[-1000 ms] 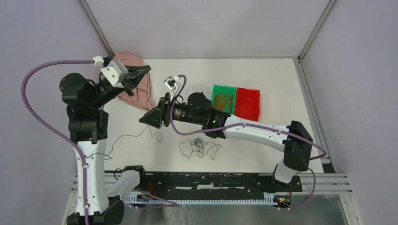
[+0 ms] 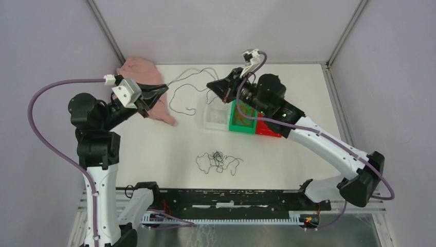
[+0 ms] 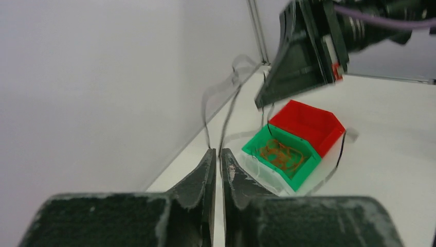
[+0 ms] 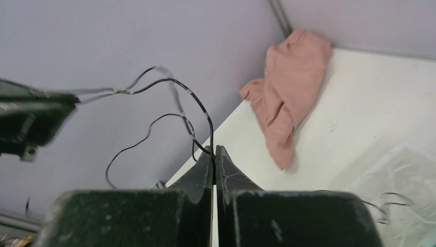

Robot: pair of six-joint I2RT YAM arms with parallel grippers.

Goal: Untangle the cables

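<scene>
A dark cable hangs in the air between my two grippers, arching from one to the other. My right gripper is shut on it near the clear bin, and loose lengths dangle below. At the left, my left gripper has the cable's other stretch at its fingertips. In the left wrist view a narrow gap shows between those fingers, with blurred cable there; whether they still grip is unclear. A second dark cable lies bunched on the table's front middle, apart from both grippers.
A clear bin, a green bin with orange-brown strands inside, and a red bin stand side by side, partly behind the right arm. Pink cloth lies at the back left. White table is bare around the bunched cable.
My right gripper has swung up and right toward the bins, drawing the cable with it. My left gripper has shifted slightly right and lower in the top view.
</scene>
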